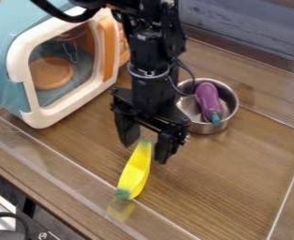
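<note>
My black gripper (146, 138) hangs open over the wooden surface, just above the upper end of a yellow banana (135, 172) with green tips, which lies lengthwise toward the front. The banana's upper green tip shows between the fingers. A purple eggplant (207, 98) rests in a steel bowl (227, 123) behind and right of the gripper.
A light blue toy oven (16, 48) with a white-framed door and orange plate inside stands at the back left. A clear strip or edge runs along the front left. The wooden table (231, 187) is clear at the right.
</note>
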